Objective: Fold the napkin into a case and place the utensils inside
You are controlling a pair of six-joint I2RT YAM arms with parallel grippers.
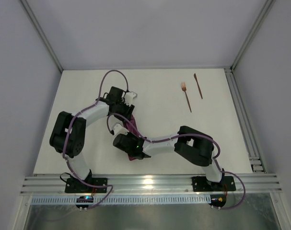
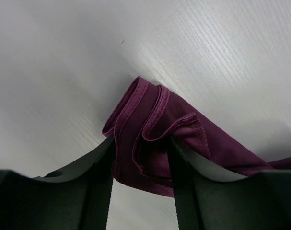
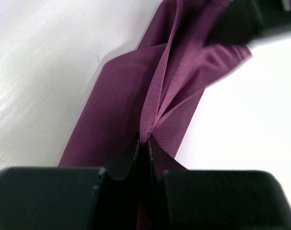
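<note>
The maroon napkin lies folded lengthwise in the middle front of the table, partly under both arms. My left gripper is part open at the napkin's far end, where stitched folded edges show between and beyond its fingertips. My right gripper is shut on a gathered ridge of the napkin nearer the front. A dark shape at the upper right of the right wrist view is part of the left gripper. A wooden fork and a thin wooden utensil lie at the back right.
Apart from the fork and utensil, the white table is clear at the back, left and right of the arms. Grey walls and metal rails border it. Cables arch over both arms.
</note>
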